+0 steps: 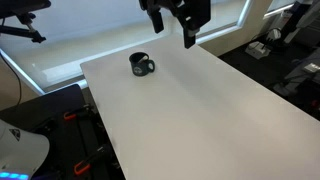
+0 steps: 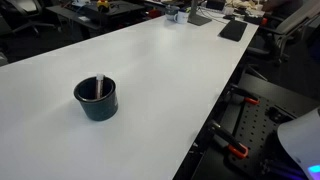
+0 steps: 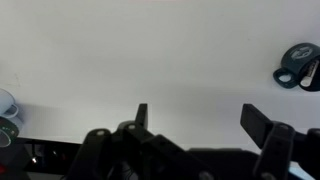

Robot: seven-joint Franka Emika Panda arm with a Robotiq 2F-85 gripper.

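My gripper (image 1: 173, 32) hangs over the white table, open, with nothing between its fingers. In the wrist view the two black fingers (image 3: 141, 116) stand wide apart above bare tabletop. A dark mug (image 1: 141, 64) rests on the table near one edge, apart from the gripper. Exterior view 2 shows the same mug (image 2: 96, 102) upright, with a pale marker-like stick (image 2: 99, 86) leaning inside it. At the wrist view's right edge, the mug (image 3: 298, 66) is partly cut off. Exterior view 2 does not show the gripper.
A white and green cup (image 3: 9, 116) appears at the wrist view's left edge. Light-coloured cups (image 2: 182, 17) stand at the table's far end in exterior view 2. Most of the white table (image 1: 205, 115) is clear. Chairs and equipment surround it.
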